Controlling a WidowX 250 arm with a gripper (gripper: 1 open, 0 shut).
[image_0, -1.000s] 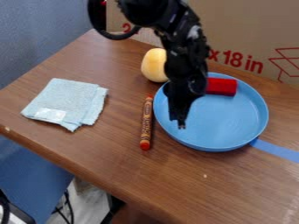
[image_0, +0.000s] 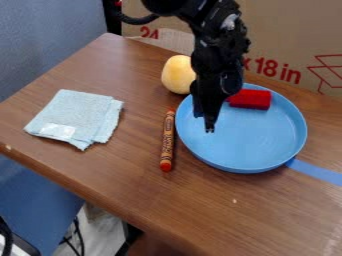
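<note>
The black robot gripper (image_0: 209, 112) hangs over the left part of a blue plate (image_0: 254, 150); whether its fingers are open or shut is hard to make out. A red block (image_0: 253, 99) lies at the back of the plate, just right of the gripper. An orange stick with a red end (image_0: 167, 145) lies on the table left of the plate. A yellow rounded object (image_0: 178, 72) stands behind, partly beside the arm.
A folded pale blue cloth (image_0: 72, 116) lies on the wooden table (image_0: 134, 200) at the left. A cardboard box (image_0: 301, 40) stands at the back. Blue tape (image_0: 318, 172) runs right of the plate. The front of the table is clear.
The gripper moved slightly back and right over the last second. The objects on the table look unmoved.
</note>
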